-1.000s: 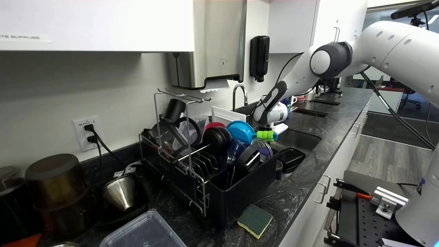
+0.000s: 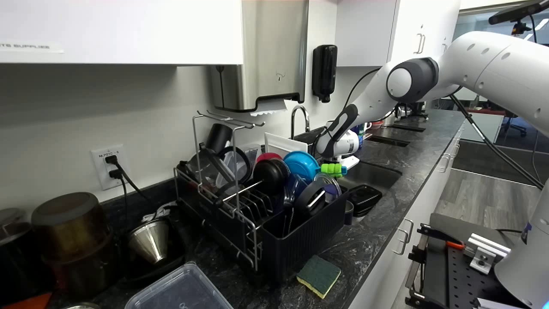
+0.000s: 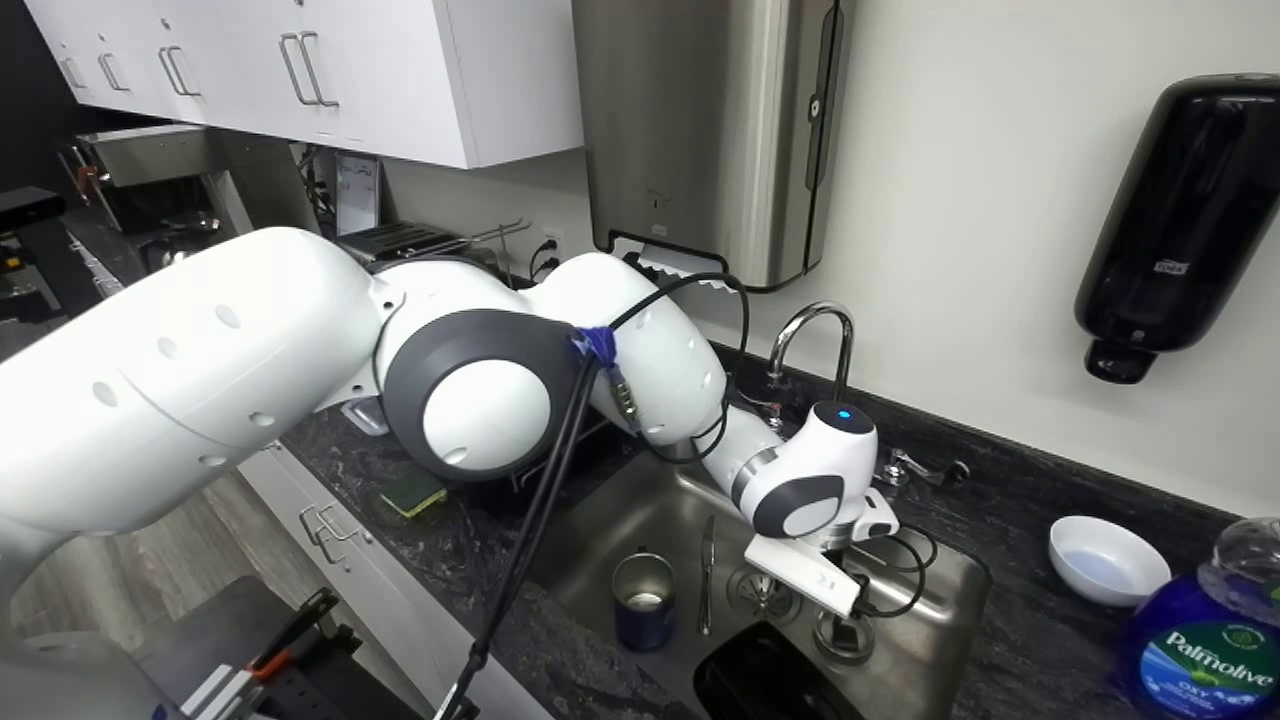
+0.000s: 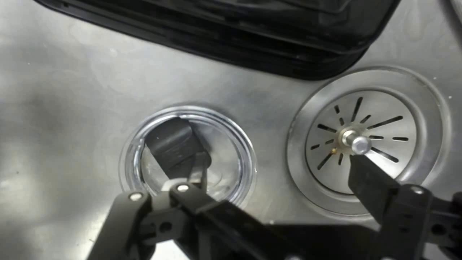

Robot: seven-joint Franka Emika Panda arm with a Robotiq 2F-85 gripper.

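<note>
A round clear lid (image 4: 240,149) with a black tab (image 4: 169,143) lies on the steel sink bottom (image 4: 78,108). In the wrist view my gripper is open with nothing between its fingers. Its left finger overlaps the lid near the tab; whether they touch cannot be told. The right finger (image 4: 368,186) reaches over the edge of the slotted drain strainer (image 4: 329,173). From the second exterior view, the hand points down into the sink above the lid (image 3: 843,638), its fingertips mostly hidden.
Beside the lid lies a black container (image 4: 260,39). A blue mug (image 3: 644,618) and a knife (image 3: 707,582) are also in the sink. Behind the hand rises the faucet (image 3: 811,314). A full dish rack (image 2: 303,231) borders the sink; a sponge (image 2: 319,275) lies before it.
The arm has come down slightly, its elbow and hand a little lower than a second ago. The dishes around it have not moved.
</note>
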